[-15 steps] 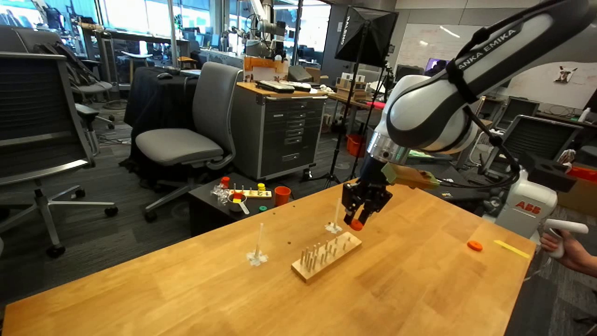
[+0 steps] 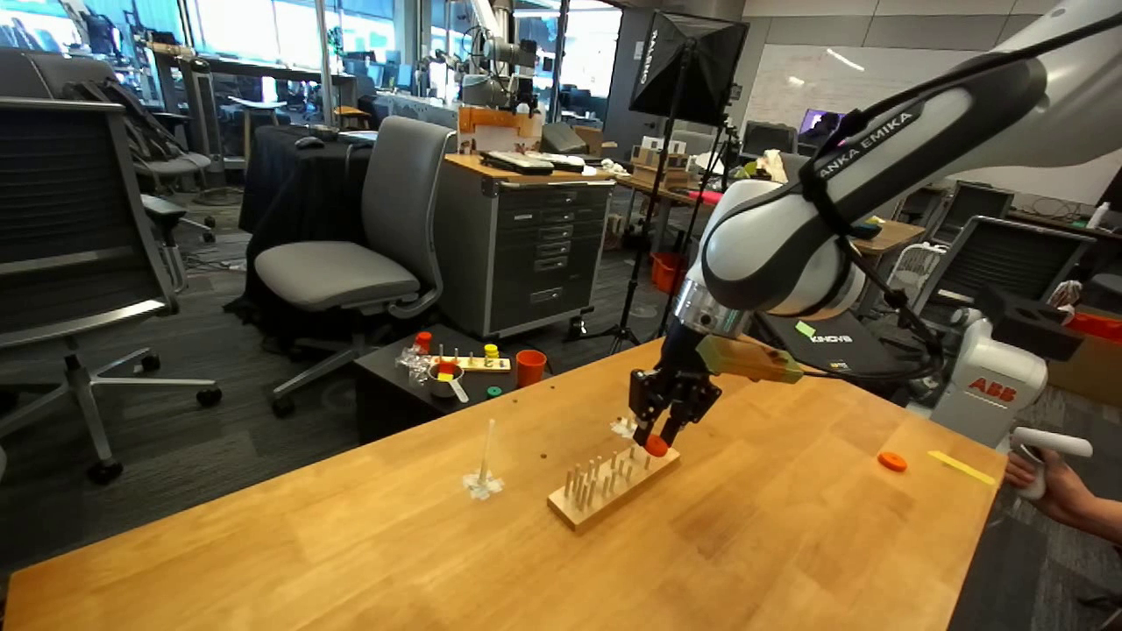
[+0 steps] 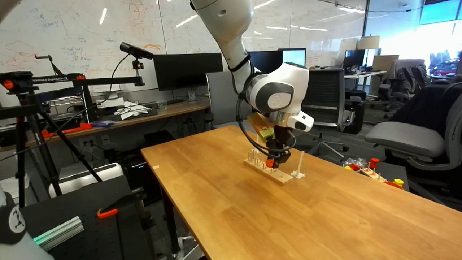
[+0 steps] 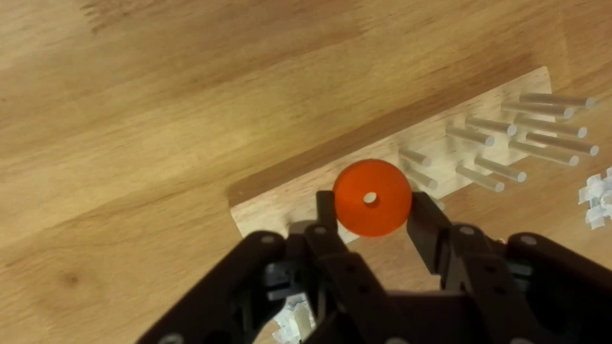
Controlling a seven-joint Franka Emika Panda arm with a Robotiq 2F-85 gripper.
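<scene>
Between the two black fingers of my gripper is a round orange disc (image 4: 373, 177) with a small hole in its middle. The gripper is shut on it. Below lies a pale wooden board (image 4: 269, 209) with several upright pegs, crowded toward one end. In the first exterior view the disc (image 2: 656, 446) is over the sparse end of the pegboard (image 2: 589, 514), and the gripper (image 2: 660, 433) points down at it. In the second exterior view the disc (image 3: 269, 163) appears just above the board (image 3: 281, 178). Whether any peg enters its hole cannot be told.
Another orange disc (image 2: 892, 462) lies flat near a yellow tape strip (image 2: 962, 467). A tall peg (image 2: 486, 452) taped to the table stands left of the board; another tall peg (image 3: 300, 162) stands close by the gripper. The table's front is clear.
My gripper has moved down and slightly left with the orange disc, from above and behind the board's far end to just over it. The board has not moved.
</scene>
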